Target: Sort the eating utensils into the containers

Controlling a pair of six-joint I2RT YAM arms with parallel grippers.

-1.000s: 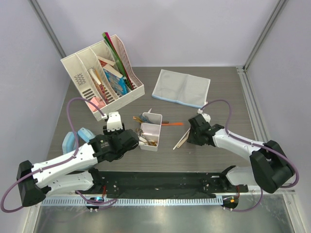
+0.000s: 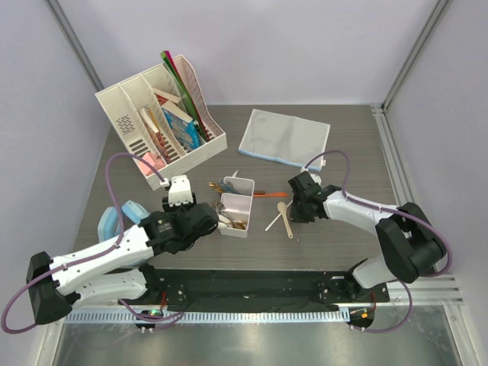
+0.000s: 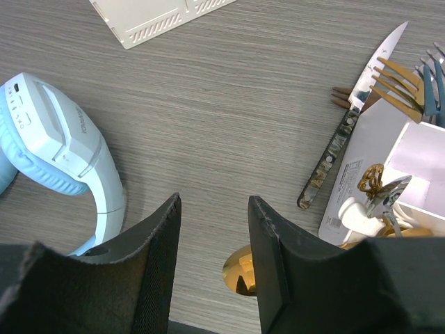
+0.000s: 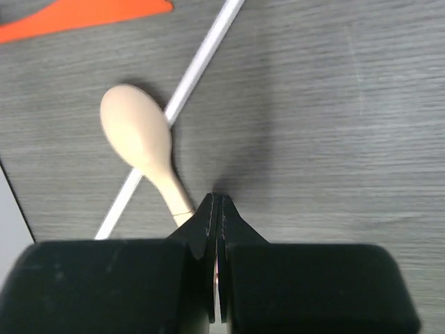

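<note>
The white divided container (image 2: 237,202) holds forks, spoons and other cutlery. A wooden spoon (image 4: 139,132) lies across a white stick (image 4: 198,59) on the table, with an orange utensil (image 4: 83,15) beyond. My right gripper is shut just over the spoon's handle, with nothing visible between its fingers. My left gripper is part open above the table, left of the container; a gold rounded object (image 3: 238,275) shows beneath its right finger. A knife (image 3: 334,149) lies beside the container.
A large white organizer (image 2: 122,103) stands at back left. Blue-and-white headphones (image 3: 69,139) lie at left. A folded translucent mat (image 2: 282,136) lies at the back. The right part of the table is mostly bare.
My right gripper has moved slightly left, and the spoon's bowl is now uncovered in the top view. The left arm looks almost unchanged.
</note>
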